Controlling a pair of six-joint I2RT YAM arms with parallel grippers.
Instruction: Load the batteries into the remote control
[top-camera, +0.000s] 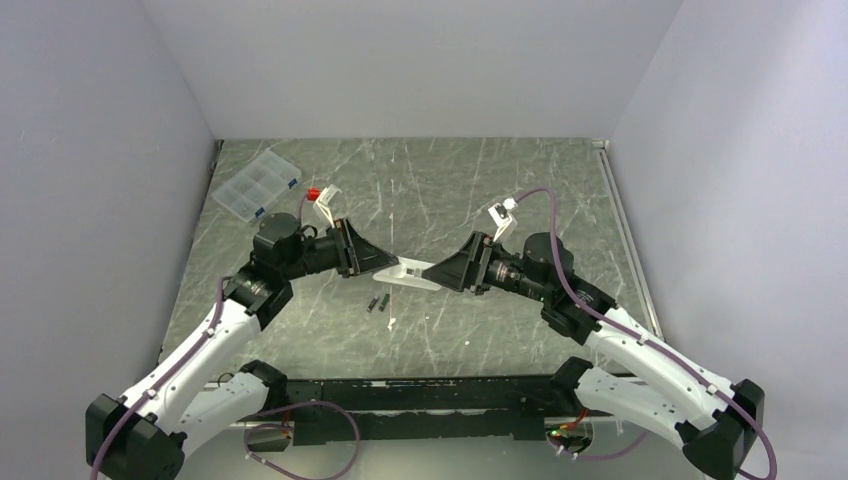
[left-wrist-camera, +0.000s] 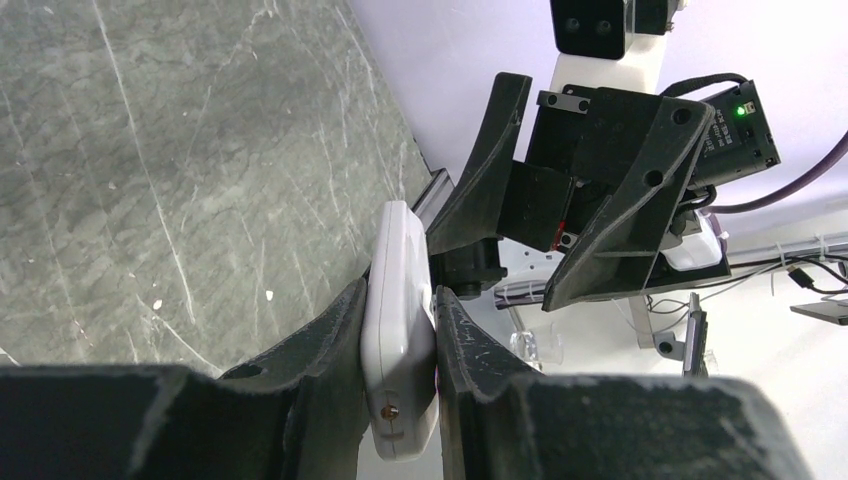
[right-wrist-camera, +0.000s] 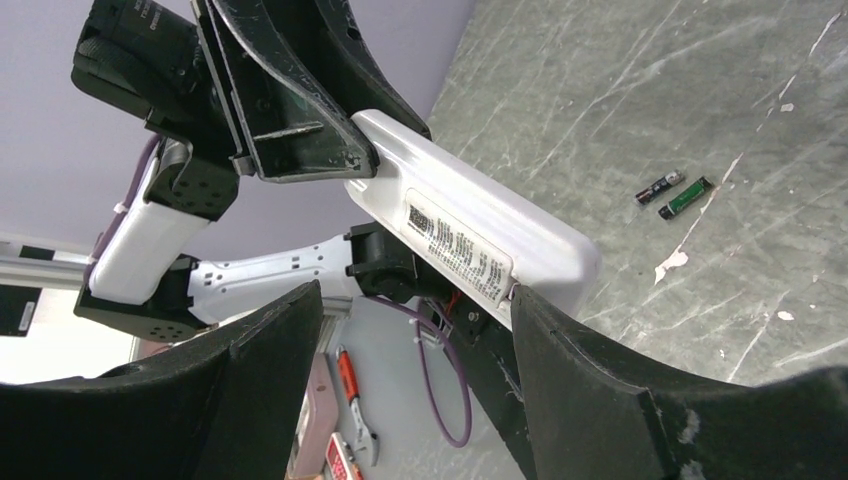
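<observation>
The white remote (top-camera: 405, 275) is held up between the grippers, with my left gripper shut on one end. In the right wrist view the remote (right-wrist-camera: 470, 200) shows a label on its upward face. My right gripper stands open at the remote's other end, one fingertip by a small opening beside the label. A dark battery (right-wrist-camera: 660, 185) and a green battery (right-wrist-camera: 686, 197) lie side by side on the table below.
A clear compartment box (top-camera: 255, 185) sits at the back left of the marble table. The back and right of the table are largely clear.
</observation>
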